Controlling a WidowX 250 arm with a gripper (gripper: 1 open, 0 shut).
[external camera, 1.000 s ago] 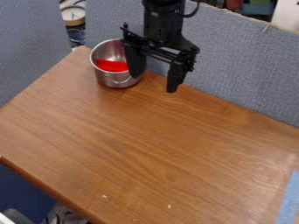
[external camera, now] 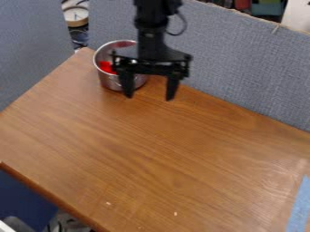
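A steel pot (external camera: 127, 78) with a red object (external camera: 105, 67) inside stands at the back left of the wooden table (external camera: 155, 163). The black gripper (external camera: 150, 87) hangs in front of it, partly hiding the pot and its contents, its fingers spread wide apart and open.
Grey padded walls (external camera: 242, 77) line the back and left of the table. The middle and front of the tabletop are bare. A light blue strip lies at the right edge.
The gripper has moved left across the front of the pot and turned, so it now covers more of the pot than about a second ago.
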